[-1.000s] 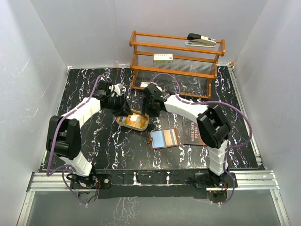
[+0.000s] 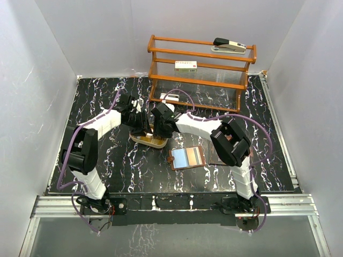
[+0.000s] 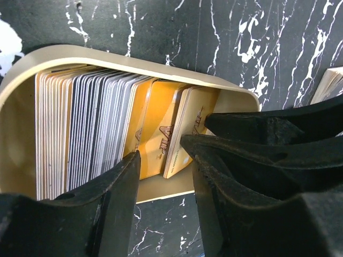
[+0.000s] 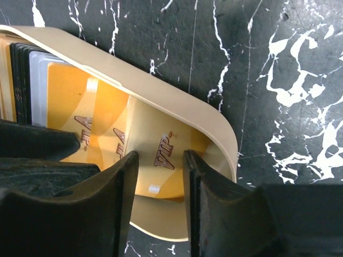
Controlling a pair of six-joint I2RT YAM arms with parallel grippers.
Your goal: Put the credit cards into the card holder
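Note:
A beige oval box holds the credit cards, standing in a row. In the left wrist view, a tight stack of cards fills its left part, and orange cards lean to the right. My left gripper is open above the leaning cards, nothing clearly held. The right gripper stands partly open over the front orange card at the box's right end; whether its fingers touch that card cannot be told. The card holder lies open on the table, blue, tan and grey cards showing.
Behind the box stands a wooden rack with a stapler and a small carton. A dark book lies right of the holder, mostly under my right arm. The front left table is clear.
My right gripper has moved left and forward over the box, its arm now covering the book. The left gripper has shifted slightly lower and right. Box and holder stay put.

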